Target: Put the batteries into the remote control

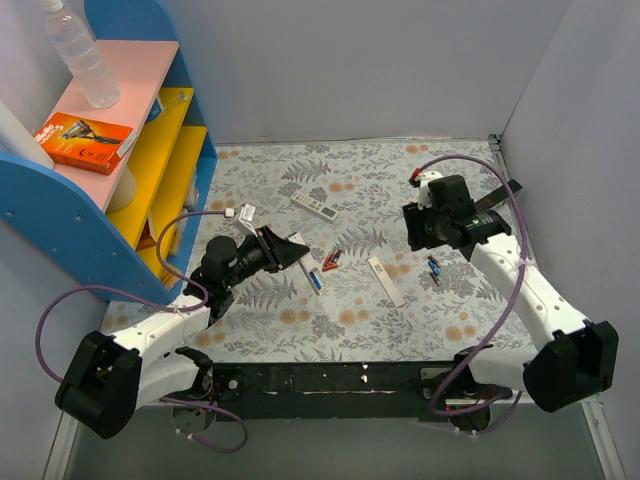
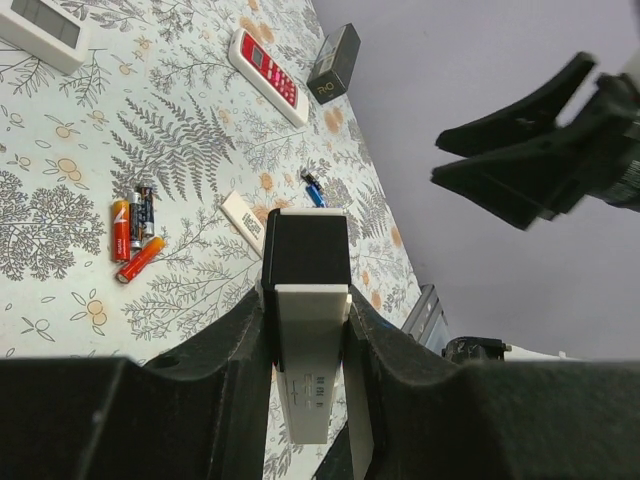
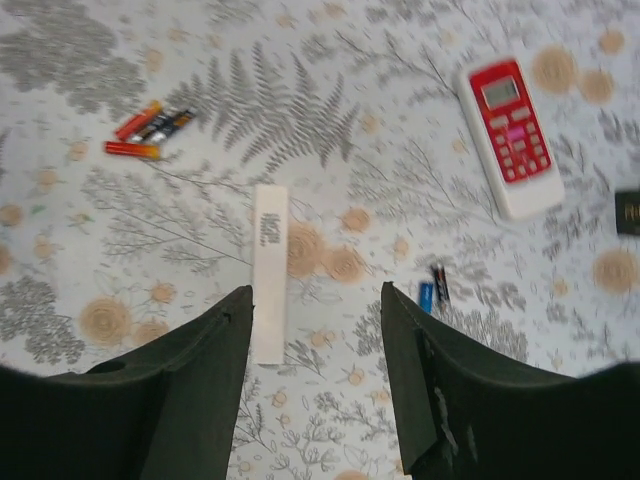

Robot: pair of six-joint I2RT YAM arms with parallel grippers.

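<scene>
My left gripper is shut on a white remote control (image 1: pixel 308 268), held above the table. Something blue (image 1: pixel 315 280), looking like a battery, shows in its back; whether it is fully seated I cannot tell. In the left wrist view the remote's black end faces the camera. My right gripper stands part open, nothing between its fingers, right of the remote. Orange and black batteries (image 1: pixel 331 261) lie beside the held remote on the table. A blue battery (image 3: pixel 426 297) and a thin dark one (image 3: pixel 440 282) lie farther right. The white cover strip (image 3: pixel 269 285) lies between the two groups.
A white device with a grey display (image 2: pixel 45 30) lies at the back. Towards the back right are a red-and-white remote (image 3: pixel 512 138) and a black box (image 2: pixel 334 63). A shelf (image 1: pixel 160 150) blocks the left side. The front of the table is clear.
</scene>
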